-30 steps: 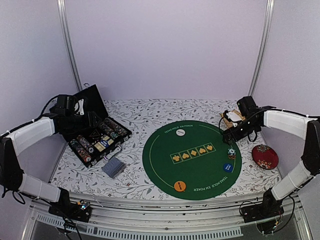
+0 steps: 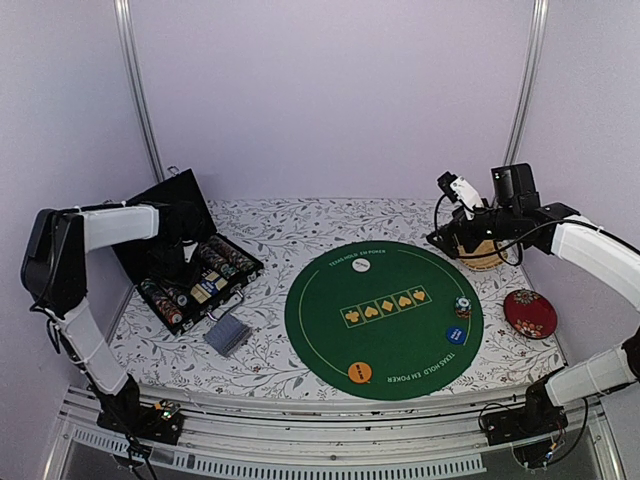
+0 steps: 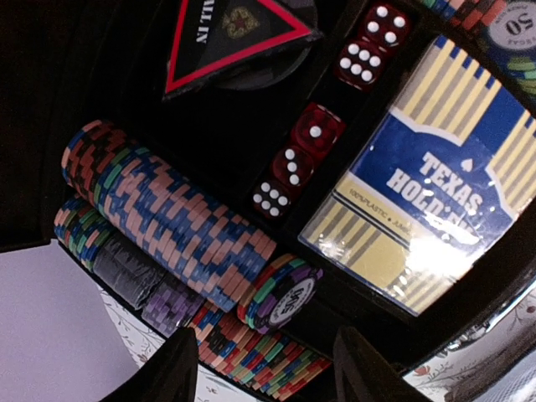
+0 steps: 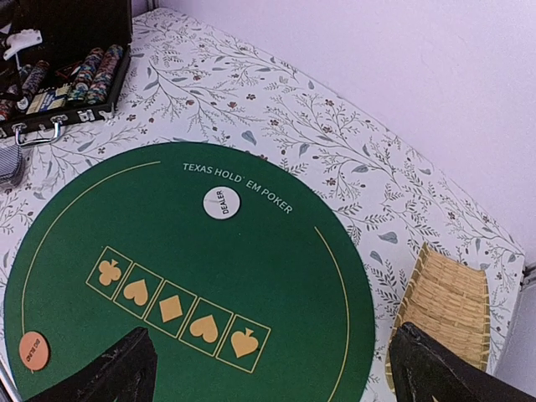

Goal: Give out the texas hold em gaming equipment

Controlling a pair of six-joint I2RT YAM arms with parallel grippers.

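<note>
In the top view my left gripper (image 2: pixel 178 262) is over the open black chip case (image 2: pixel 240 258). The left wrist view shows its fingers (image 3: pixel 177 368) apart, with nothing clearly between them, below chip rows (image 3: pixel 167 218), red dice (image 3: pixel 315 130), a card box (image 3: pixel 419 176) and a triangular ALL IN plaque (image 3: pixel 234 42). My right gripper (image 2: pixel 450 235) hangs open above the back right of the green mat (image 4: pixel 251 251). A small chip stack (image 2: pixel 462 307) sits on the mat's right side, with dealer (image 4: pixel 221 203), blue (image 2: pixel 456 335) and orange (image 2: pixel 359 372) buttons also on it.
A grey card shuffler or block (image 2: pixel 227 335) lies in front of the case. A wooden tray (image 4: pixel 440 310) stands at the back right, and a red round object (image 2: pixel 530 314) lies right of the mat. The back middle table is clear.
My left arm has bent and lowered its gripper into the case area. My right gripper moved away from near the chip stack.
</note>
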